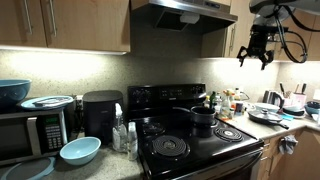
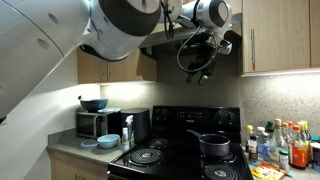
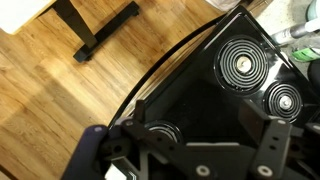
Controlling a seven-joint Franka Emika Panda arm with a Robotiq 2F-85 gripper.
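Observation:
My gripper hangs high in front of the upper cupboards at the right, its two fingers spread with nothing between them. Exterior view 2 has the gripper well above the stove. In the wrist view the dark fingers stand apart at the bottom, over the black stove top. A dark pot sits on a rear burner of the stove; its handle shows beside the pot in exterior view 2. No pot can be made out in the wrist view.
Left of the stove are a light blue bowl, spray bottles and a microwave. Several bottles crowd the counter on the right, where a pan also lies. The range hood juts out above.

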